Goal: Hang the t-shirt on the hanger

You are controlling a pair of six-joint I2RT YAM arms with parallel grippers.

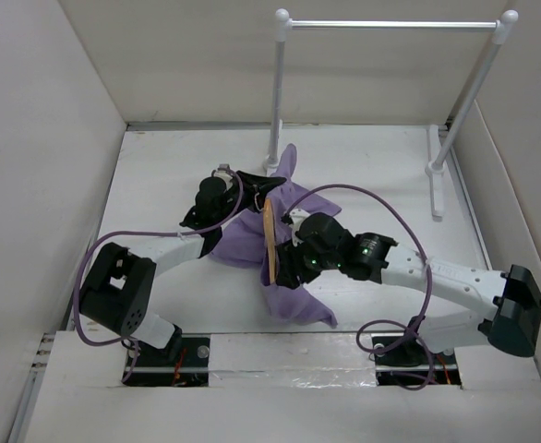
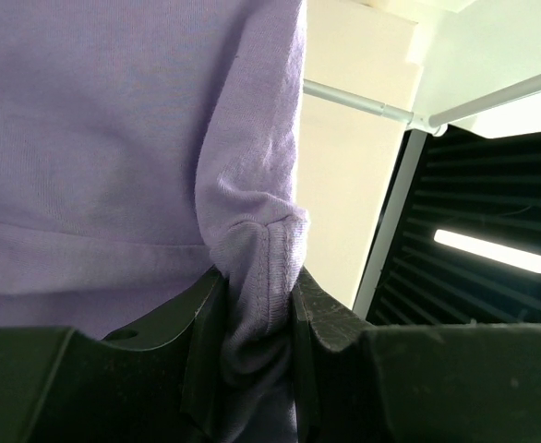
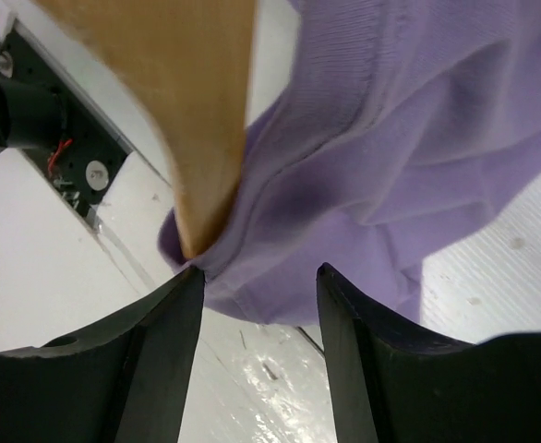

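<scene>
The purple t-shirt (image 1: 298,305) hangs bunched between both arms, with a wooden hanger (image 1: 269,235) upright against it. My left gripper is shut on a gathered fold of the shirt (image 2: 86,138), high on the bundle in the top view. My right gripper is open at the lower part of the hanger, its fingertips beside the shirt's folded edge (image 3: 326,175). In the right wrist view the hanger's lower end (image 3: 201,203) lies against the cloth, partly bordered by it.
A white rack with a horizontal rail (image 1: 390,25) stands at the back right, its left post (image 1: 278,92) just behind the shirt. Bare white floor (image 1: 150,157) shows at back left and right. The side walls are close to both arms.
</scene>
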